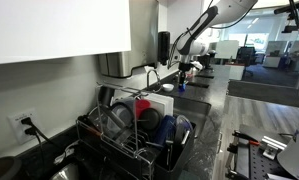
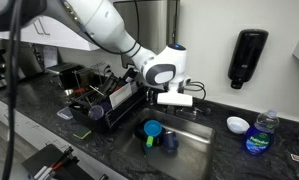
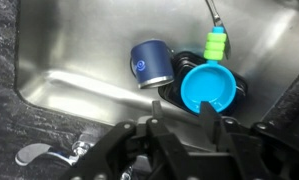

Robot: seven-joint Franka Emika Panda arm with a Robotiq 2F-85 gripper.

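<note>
My gripper hangs above the sink with its fingers apart and nothing between them. Below it in the wrist view, a dark blue mug (image 3: 151, 62) lies on its side in the metal sink (image 3: 89, 65). A light blue round cup or bowl (image 3: 208, 88) is to the mug's right, over a black dish (image 3: 239, 88). A utensil with a green and yellow handle (image 3: 216, 45) lies against the cup. Exterior view 2 shows the mug (image 2: 170, 143) and light blue cup (image 2: 152, 128) under the white arm (image 2: 169, 70).
A faucet (image 3: 49, 152) borders the sink. To its right stand a white bowl (image 2: 237, 125) and a blue bottle (image 2: 260, 132). A dish rack (image 1: 129, 125) loaded with dishes and pans occupies the counter on the other side.
</note>
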